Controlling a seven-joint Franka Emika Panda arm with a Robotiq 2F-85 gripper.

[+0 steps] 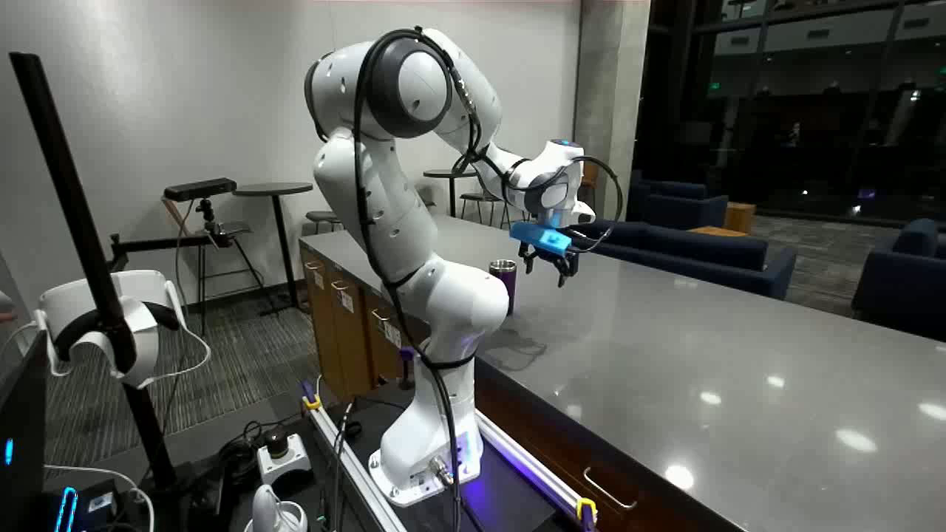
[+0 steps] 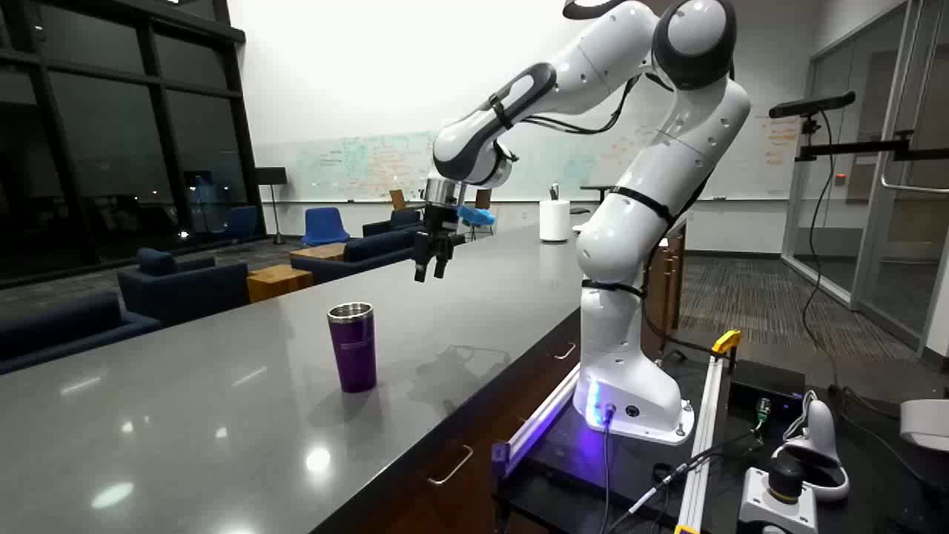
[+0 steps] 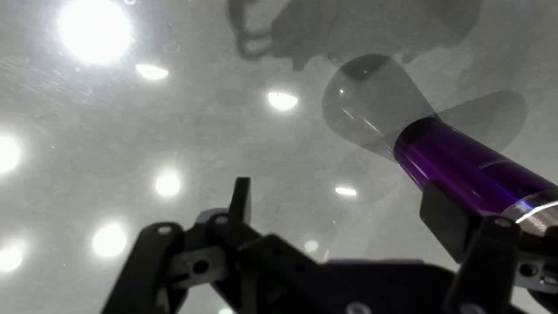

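Observation:
A purple tumbler with a silver rim stands upright on the grey countertop. Above the counter hangs my black gripper, higher than the tumbler and apart from it. In the wrist view its fingers are spread wide, with bare counter showing between them, so it is open and empty. There the tumbler lies to the right, its upper part partly hidden behind the right finger. From exterior view 1, the tumbler appears between the robot's arm and the gripper, the arm covering a bit of it.
Glossy counter surface is clear around the tumbler, with bright lamp reflections. A white canister stands at the counter's far end in exterior view 2. Drawers with handles line the counter's front side. A cable loops beside the wrist.

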